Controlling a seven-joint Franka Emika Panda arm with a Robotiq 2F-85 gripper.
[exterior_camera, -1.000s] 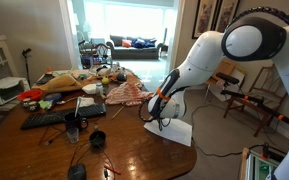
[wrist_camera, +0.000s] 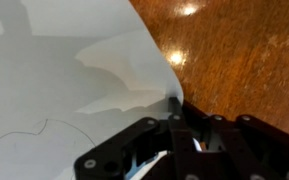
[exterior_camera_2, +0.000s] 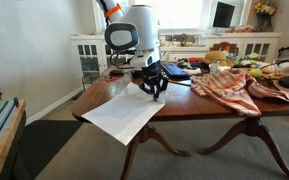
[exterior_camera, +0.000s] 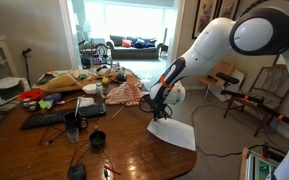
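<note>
A large white sheet of paper (exterior_camera: 172, 134) reaches over the edge of the wooden table, part of it hanging past the near edge in exterior view 2. My gripper (exterior_camera_2: 155, 92) is shut at the sheet's tabletop edge. From the wrist, the paper (wrist_camera: 79, 75) fills the left side, with a thin curved line drawn low on it. Its edge runs down into the fingertips (wrist_camera: 175, 110), where it appears pinched. How much paper lies between the fingers is hidden.
A dark keyboard (exterior_camera: 46, 118), a mug (exterior_camera: 73, 127) and a black cup (exterior_camera: 97, 138) stand on the table's left. Behind are cloths and clutter, including a red-striped cloth (exterior_camera_2: 227, 90). Bare wood lies left of the sheet.
The gripper has moved slightly toward the far side of the table and up. The sheet's edge near it has shifted a little the same way.
</note>
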